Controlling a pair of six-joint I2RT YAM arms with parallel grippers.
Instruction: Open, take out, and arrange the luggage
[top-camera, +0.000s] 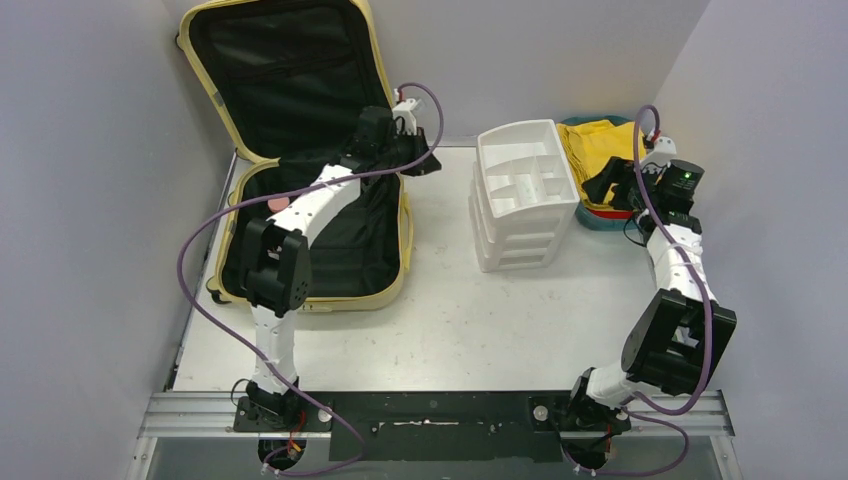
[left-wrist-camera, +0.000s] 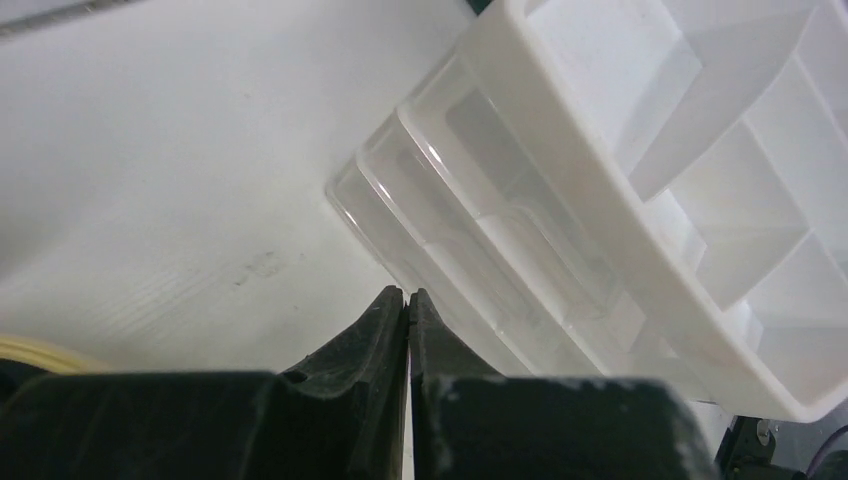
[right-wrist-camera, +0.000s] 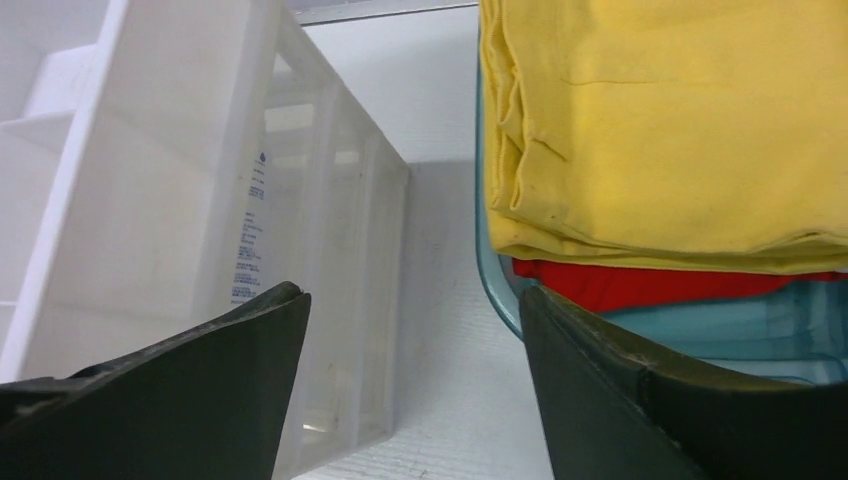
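Note:
The yellow-rimmed suitcase (top-camera: 404, 240) lies open at the left, its dark lid (top-camera: 290, 60) raised against the back wall. Inside it a round pink item (top-camera: 278, 204) shows partly from behind my left arm. My left gripper is shut, and nothing shows between its fingertips; it hangs over the table between the suitcase and the white drawer unit (top-camera: 517, 198), apart from both. At the right, my right gripper is open and empty, above the gap between the unit and the teal bin (right-wrist-camera: 497, 280). Folded yellow cloth (right-wrist-camera: 680, 120) fills the bin.
Red cloth (right-wrist-camera: 640, 286) peeks out beneath the yellow one. The white tabletop (top-camera: 440, 330) is clear in front of the drawer unit. Side walls close in the table left and right.

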